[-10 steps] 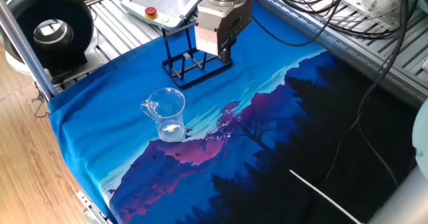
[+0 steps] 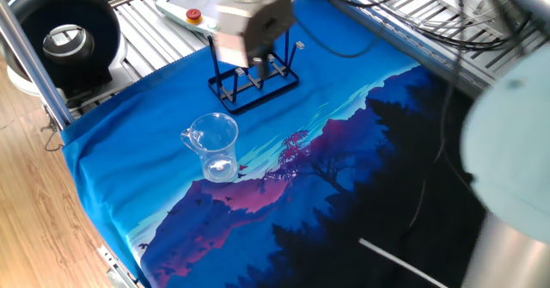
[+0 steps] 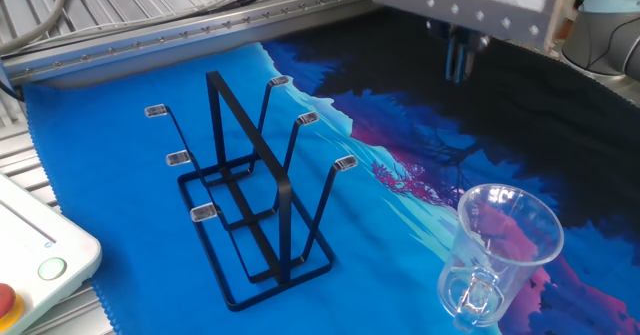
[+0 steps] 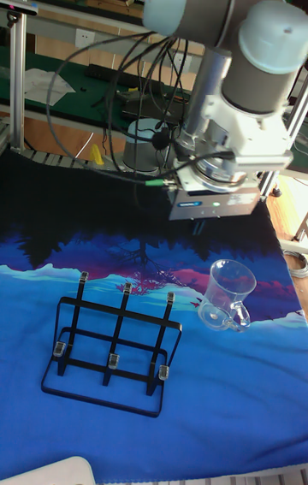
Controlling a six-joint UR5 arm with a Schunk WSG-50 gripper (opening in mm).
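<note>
A clear glass or plastic beaker with a handle (image 2: 218, 148) stands upright on the cloth; exterior view 2 has the same beaker (image 3: 495, 260) at the lower right. Beside it stands a black wire rack (image 3: 282, 210) with several upright prongs that carry clear tips. All of its prongs look empty. My gripper (image 3: 458, 60) hangs above the cloth, apart from both the beaker and the rack. Its dark fingers are close together, with nothing seen between them. In exterior view 3 the gripper (image 4: 198, 227) is up and to the left of the beaker (image 4: 228, 293).
A printed blue and black cloth (image 2: 344, 223) covers the table. The teach pendant with a red button (image 2: 194, 16) lies behind the rack. Cables (image 4: 100, 56) hang around the arm. A thin white rod (image 2: 400, 262) lies across the dark part in exterior view 1.
In exterior view 1 my gripper has moved left and is blurred by motion. The pale arm joint has come further in from the right. Beaker and rack have stayed put.
</note>
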